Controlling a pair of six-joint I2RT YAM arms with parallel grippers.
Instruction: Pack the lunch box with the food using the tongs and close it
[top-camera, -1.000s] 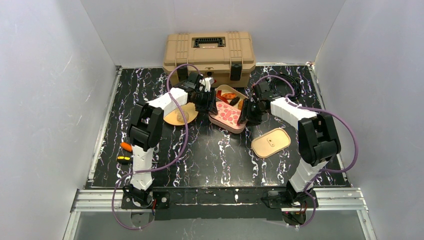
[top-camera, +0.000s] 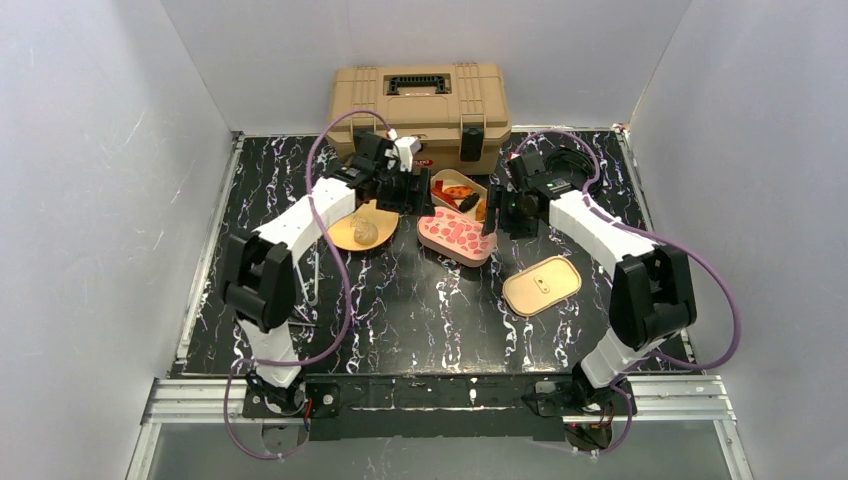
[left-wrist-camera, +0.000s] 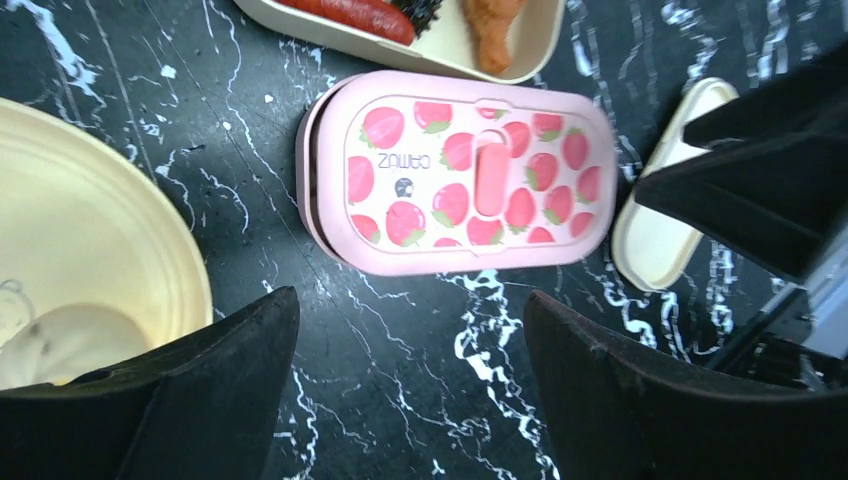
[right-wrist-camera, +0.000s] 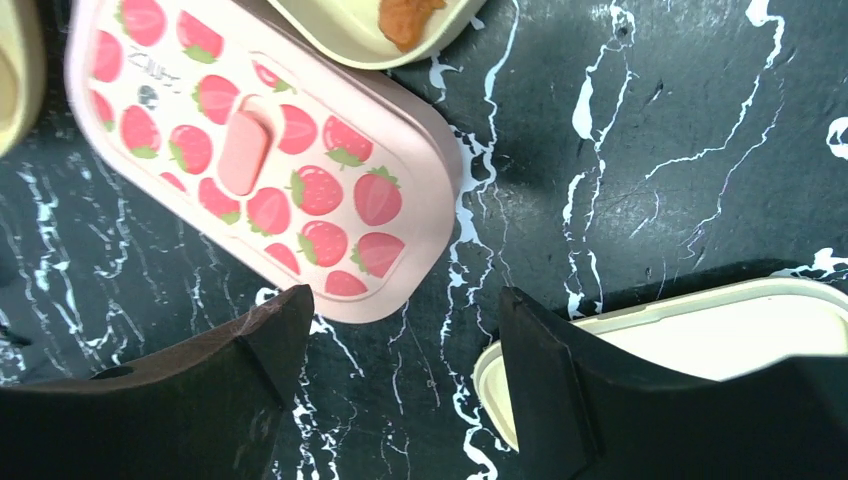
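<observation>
A pink lunch box (top-camera: 456, 236) with a strawberry-print lid stands mid-table. In the left wrist view its lid (left-wrist-camera: 450, 205) lies on top, and a dark gap shows under the rim at the left end. Behind it is a cream tray (top-camera: 462, 183) holding food such as a sausage (left-wrist-camera: 362, 14). My left gripper (top-camera: 424, 192) hangs near the box's left end, its fingers apart with nothing between them. At the other end, my right gripper (top-camera: 493, 208) is open and empty; the lid's right end (right-wrist-camera: 345, 270) lies just ahead of its fingertips.
A cream lid (top-camera: 542, 286) lies at front right. To the left sits a yellow plate (top-camera: 345, 236) with a clear round item (top-camera: 366, 232) on it. A tan toolbox (top-camera: 420, 105) blocks the back. The table's front middle is free.
Both grippers have drawn back from the lunch box's ends, and the left forearm has swung left. Earlier their fingers were on the lid. The box has stayed in place.
</observation>
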